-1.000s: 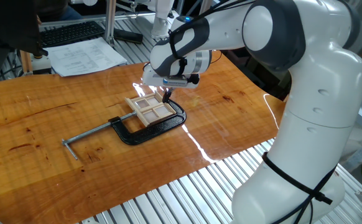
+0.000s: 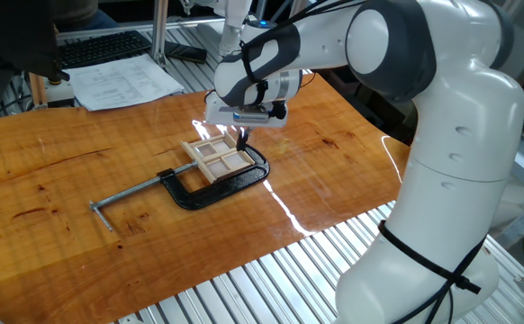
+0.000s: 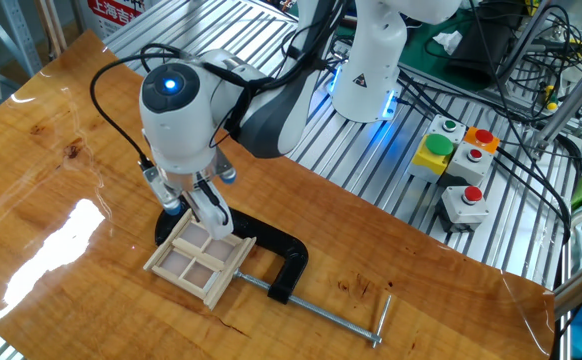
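Note:
A small pale wooden frame [image 2: 217, 157] with several panes lies on the wooden table. Around one side of it sits a black C-clamp [image 2: 193, 200], whose screw tip reaches the frame's edge. In the second exterior view, the frame [image 3: 199, 258] lies in front of the clamp [image 3: 293, 262]. My gripper [image 2: 243, 139] points down at the side of the frame near the clamp's far end. The second view has the gripper [image 3: 214, 214] over the frame's back edge. Whether its fingertips touch the frame or clamp, and what is between them, is hidden.
The clamp's long screw [image 2: 136, 187] with its cross handle stretches across the table. Papers [image 2: 122, 83] and a keyboard [image 2: 104, 49] lie at the back. Button boxes [image 3: 463, 207] stand on the slatted metal bench. The table's left part is clear.
My arm's upper part and hand have shifted very slightly. The frame and clamp have stayed in place.

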